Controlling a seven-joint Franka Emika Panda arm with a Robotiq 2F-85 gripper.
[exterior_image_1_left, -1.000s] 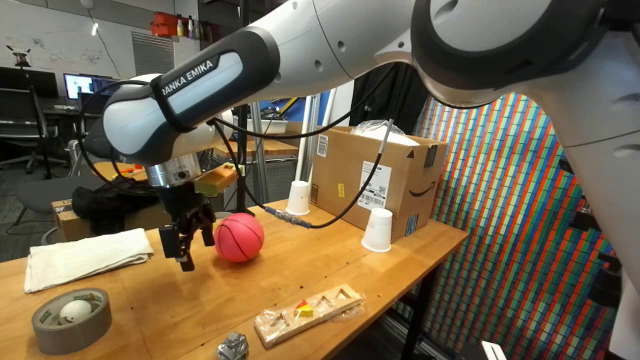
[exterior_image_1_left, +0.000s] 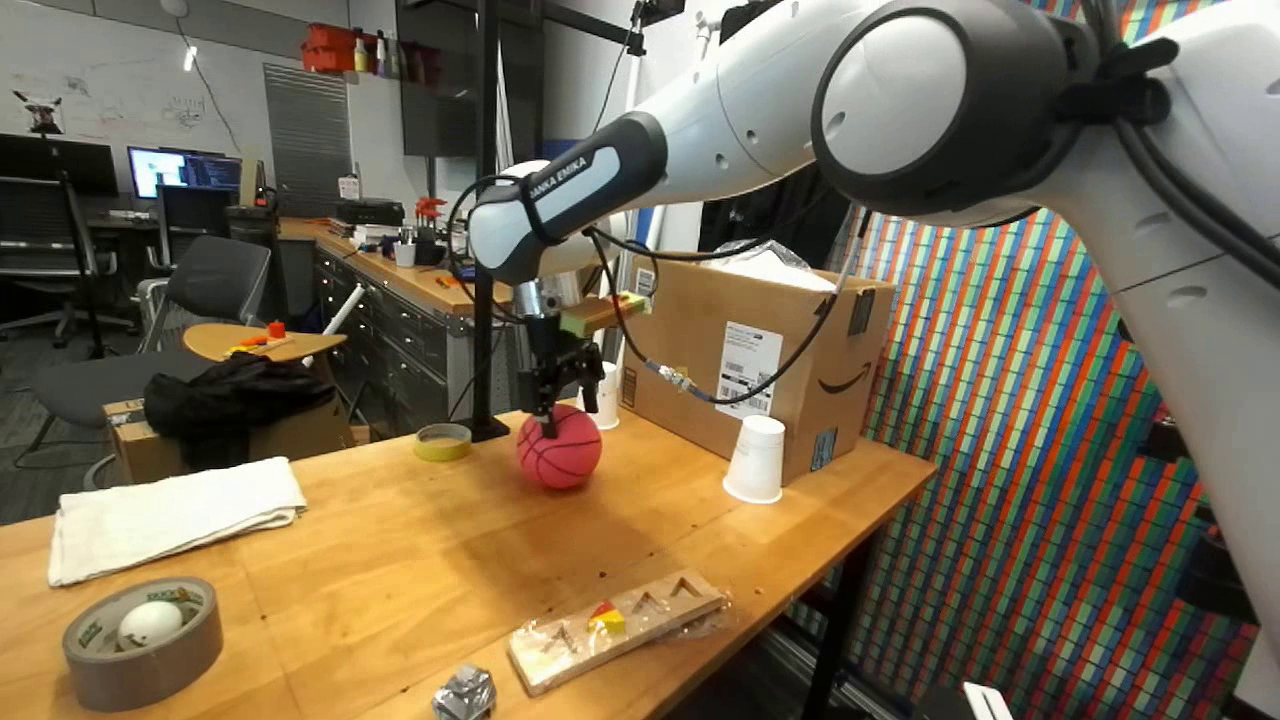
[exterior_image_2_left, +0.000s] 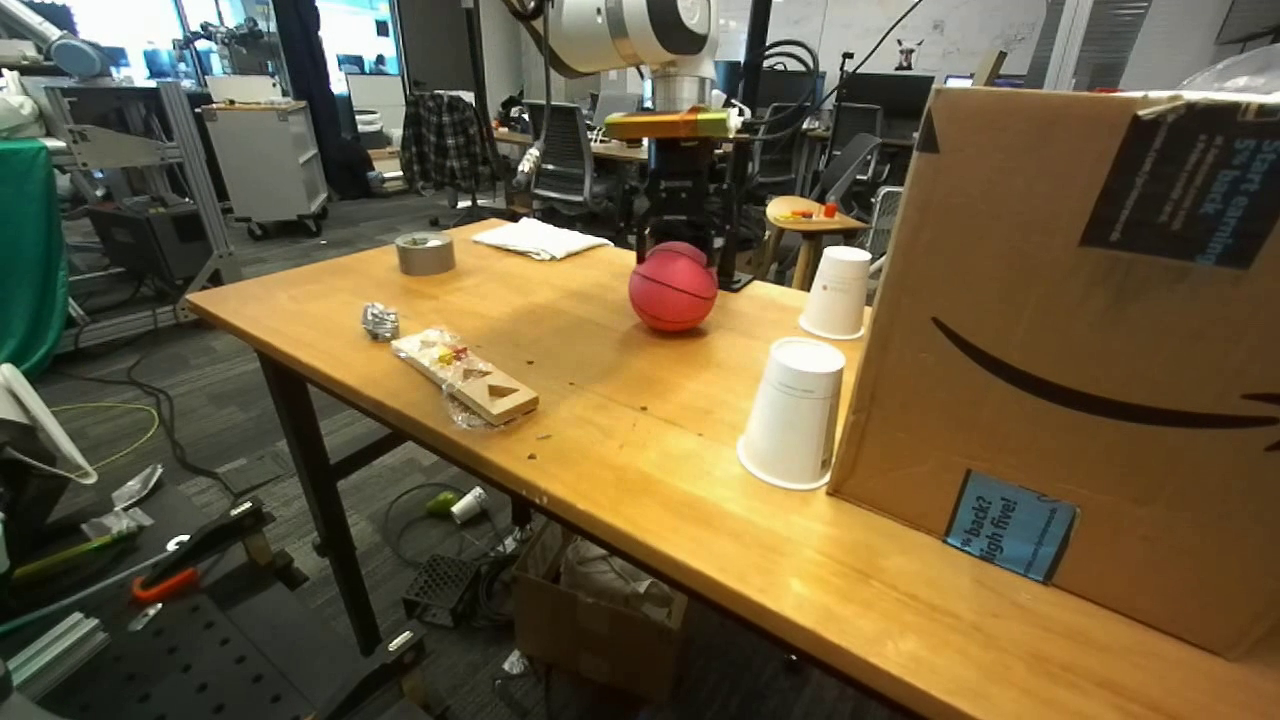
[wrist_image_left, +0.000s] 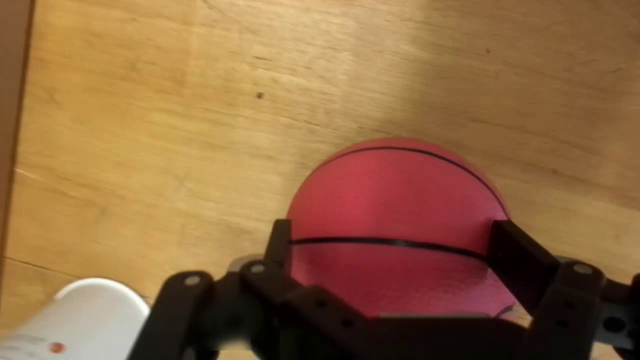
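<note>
A pinkish-red ball with black seams (exterior_image_1_left: 560, 458) is near the far side of the wooden table. My gripper comes down over it from above. In the wrist view one black finger (wrist_image_left: 279, 243) lies along the ball's left side and the other along its right, both at or very close to its surface. Whether they press on it is not clear. Exterior view 2 has the ball (exterior_image_2_left: 672, 290) under the gripper (exterior_image_2_left: 681, 252), at or just above the tabletop; its underside contact cannot be made out.
Two upside-down white cups (exterior_image_2_left: 836, 294) (exterior_image_2_left: 792, 414) stand beside a large cardboard box (exterior_image_2_left: 1080, 324). A wooden puzzle board (exterior_image_1_left: 618, 632), grey tape roll (exterior_image_1_left: 144, 678), folded white cloth (exterior_image_1_left: 174, 516) and yellowish tape roll (exterior_image_1_left: 443, 444) lie around. The table's middle is clear.
My gripper has moved from left of the ball, clear of it, to over it, with fingers beside it. The ball sits farther right and back than before.
</note>
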